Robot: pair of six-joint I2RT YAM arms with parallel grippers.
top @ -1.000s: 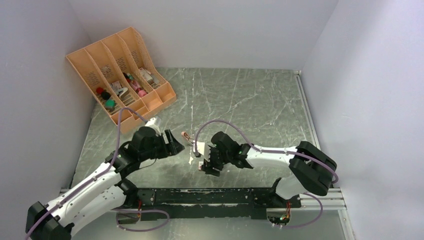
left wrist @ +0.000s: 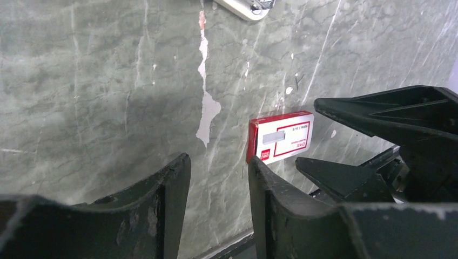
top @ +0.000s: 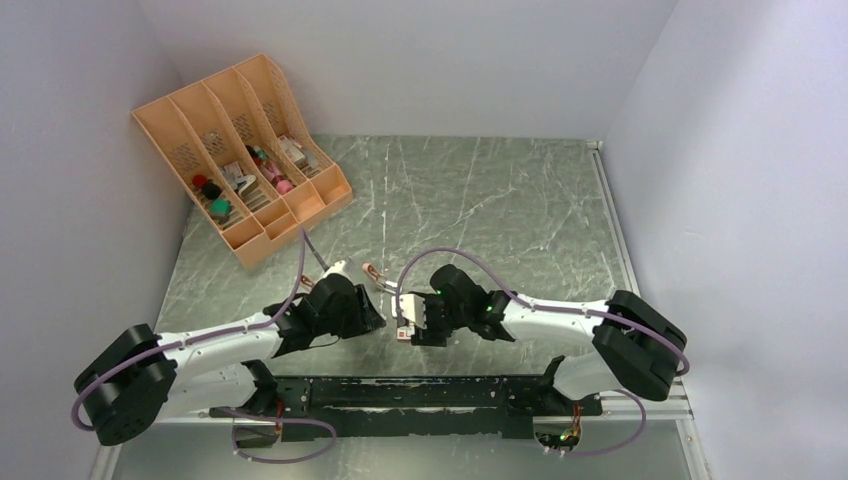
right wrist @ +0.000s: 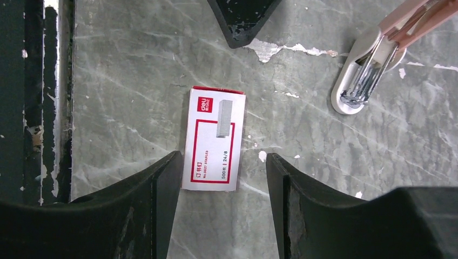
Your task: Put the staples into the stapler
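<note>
A white and red staple box (right wrist: 202, 156) lies flat on the table, with a short grey strip (right wrist: 224, 118) that looks like staples on its upper face. My right gripper hangs above the box's near end, fingers apart and nothing held. In the left wrist view, its dark fingers (left wrist: 372, 114) reach toward the box (left wrist: 291, 141). To the left of the box, my left gripper is open over bare table. The pink and white stapler lies beyond the box, its metal channel exposed; only its white end (left wrist: 246, 7) enters the left wrist view.
An orange divided organizer (top: 262, 240) holding several small items stands at the back left. A dark rail (top: 400, 391) runs along the front edge. The table's middle and right back (top: 500, 200) are clear. Both grippers are close together.
My left gripper has moved right and toward the front, nearing the right one. The right arm has shifted slightly to the right. The stapler stays in place.
</note>
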